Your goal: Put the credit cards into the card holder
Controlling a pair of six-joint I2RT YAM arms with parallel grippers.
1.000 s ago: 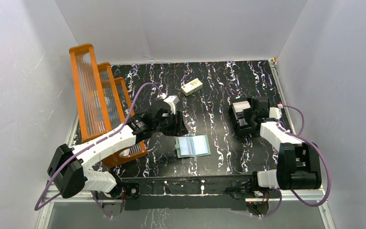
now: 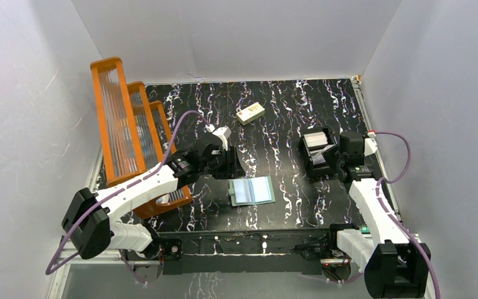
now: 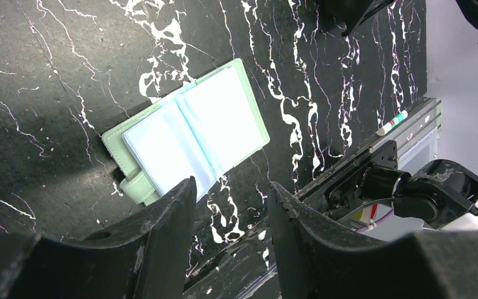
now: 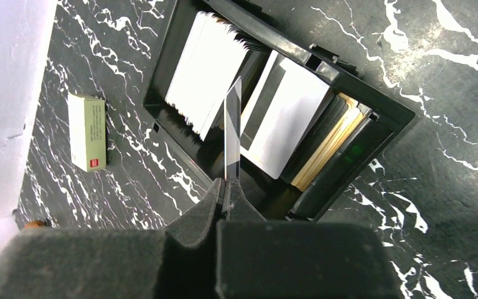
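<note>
The pale green card holder, with clear sleeves open, lies flat below my left gripper, whose open fingers hold nothing. At the right, my right gripper is over the black box of cards, shut on a thin card held upright and seen nearly edge-on. Inside the box are a stack of white cards, a loose-looking white card and yellowish cards.
An orange slatted rack fills the table's left side. A small pale box lies at the back middle. The table between card holder and black box is clear.
The right arm has drawn back slightly toward the right and front, its gripper uncovering more of the black box. The left arm is still.
</note>
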